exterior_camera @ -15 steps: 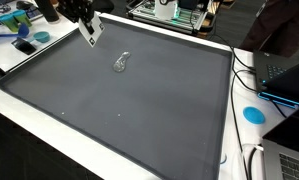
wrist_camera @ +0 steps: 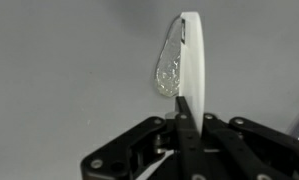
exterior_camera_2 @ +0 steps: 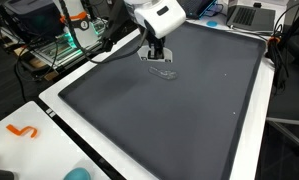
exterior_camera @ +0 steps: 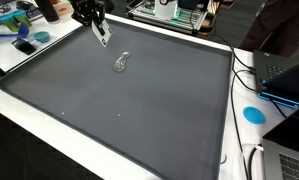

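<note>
A clear, glittery elongated object, rounded at one end like a spoon [exterior_camera: 119,64], lies on the dark grey mat [exterior_camera: 139,110] near its far side. In the second exterior view the clear object [exterior_camera_2: 162,73] sits just beneath and beyond the white fingertips. My gripper [exterior_camera: 104,41] hangs above the mat, to the left of that object in the first exterior view. Seen from the wrist, the white fingers [wrist_camera: 192,65] form one closed strip that covers part of the clear object's [wrist_camera: 169,72] right side. Nothing shows between them, and the gripper is shut.
Most of the mat is bare. Beyond its right edge are a blue disc [exterior_camera: 254,115] and laptops [exterior_camera: 281,85]. An orange item [exterior_camera_2: 22,131] lies outside the mat, and a cluttered area with blue containers [exterior_camera: 41,37] is at the back left.
Over the last second my gripper has moved rightward in the first exterior view, closer to the clear object. That object has stayed in place.
</note>
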